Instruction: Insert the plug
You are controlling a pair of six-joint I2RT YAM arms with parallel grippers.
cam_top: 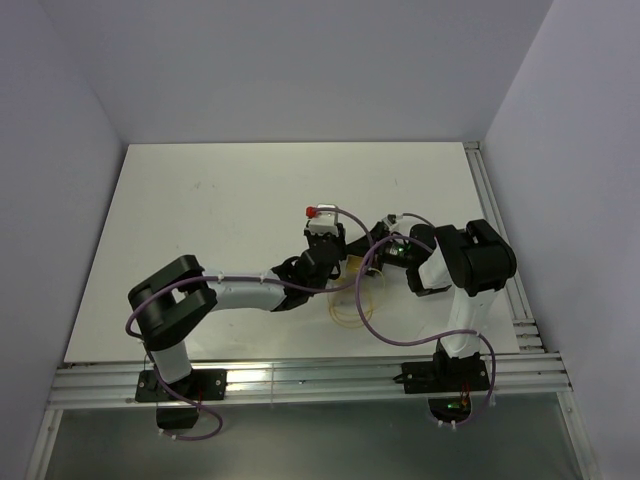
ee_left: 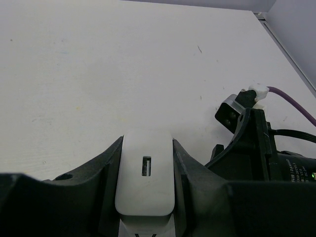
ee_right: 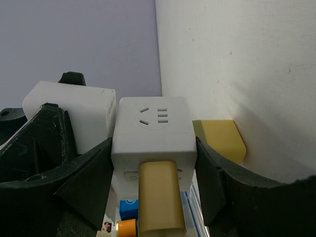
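A white rounded plug [ee_left: 146, 190] fills the space between the left gripper's fingers, with a small dark upright mark on its face. My left gripper is shut on it. In the right wrist view, a white socket block [ee_right: 154, 123] with slotted holes on its upper face sits between the fingers of my right gripper. Both fingers look close against its sides, but that gripper is part open and still moving. From above, the left gripper [cam_top: 328, 245] and the right arm's gripper [cam_top: 368, 240] stand close together near mid-table. Where plug and socket meet is hidden.
A tan piece [ee_right: 161, 197] stands in front of the socket, and a yellow block [ee_right: 223, 139] lies behind it. Loops of yellow cord [cam_top: 350, 318] lie on the white table. The back and left of the table [cam_top: 210, 190] are bare.
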